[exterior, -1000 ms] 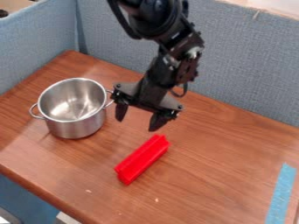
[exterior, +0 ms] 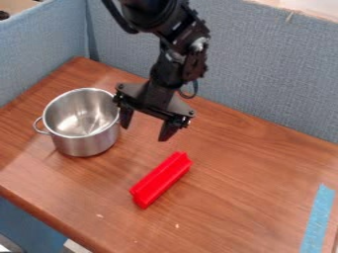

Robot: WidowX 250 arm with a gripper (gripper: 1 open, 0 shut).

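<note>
A steel pot (exterior: 82,133) with small handles stands on the wooden table at the left. A red block (exterior: 160,180) lies to its right, nearer the front. My black gripper (exterior: 144,126) hangs above the table to the right of the pot, behind the red block, its two fingers spread wide, one by the pot's right rim, the other to the right. Nothing shows between them; whether the left finger touches the pot I cannot tell.
Padded blue-grey walls (exterior: 271,74) bound the table (exterior: 238,208) at the back and left. A light blue strip (exterior: 318,219) lies at the right edge. The right of the table is clear apart from the blue strip.
My gripper has moved slightly to the left and up, toward the pot. The pot and red block are unmoved.
</note>
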